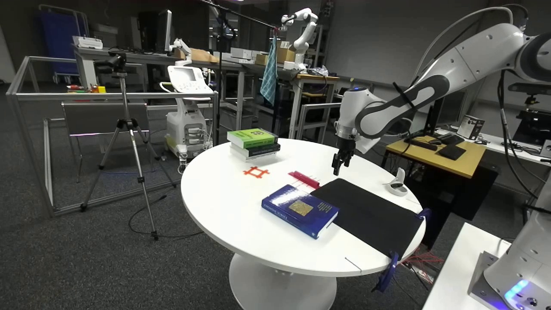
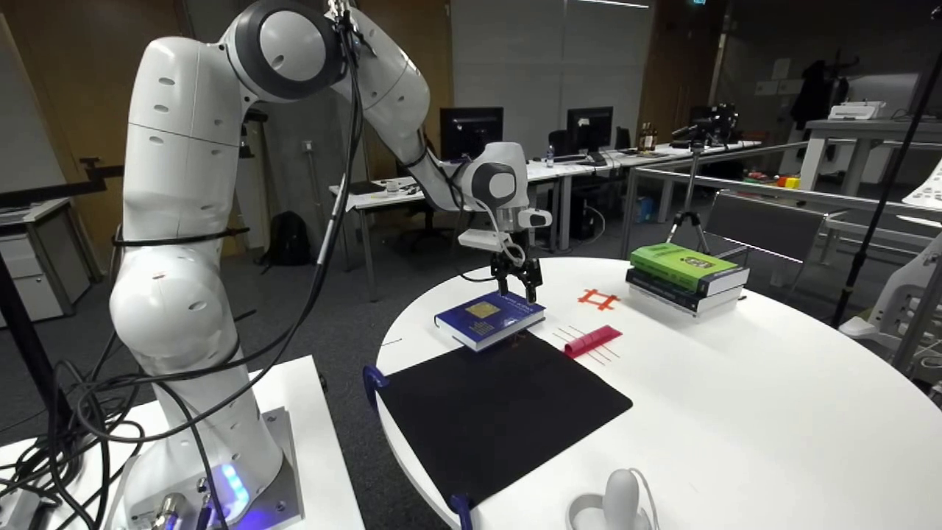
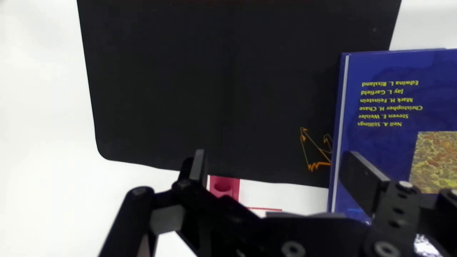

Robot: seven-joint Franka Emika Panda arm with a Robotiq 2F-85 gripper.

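Observation:
My gripper (image 1: 341, 163) hangs in the air above the white round table, pointing down. In the wrist view its fingers (image 3: 198, 167) stand wide apart with nothing held. A thick blue book (image 1: 300, 209) lies flat, its edge over one side of the black mat (image 3: 214, 94). The right finger overlaps the book (image 3: 385, 92) in the wrist view, yet a gap of air seems to separate them. Near the mat's corner lies a dark pink block (image 2: 592, 341), partly hidden by the left finger in the wrist view. A green book (image 2: 682, 264) tops a small stack.
Blue clamps (image 1: 386, 274) grip the mat at the table's edge. A white VR controller (image 1: 397, 184) stands beyond the mat. An orange tape-like square (image 2: 598, 299) lies flat between the stack and the pink block. Much of the white tabletop (image 2: 751, 397) is bare.

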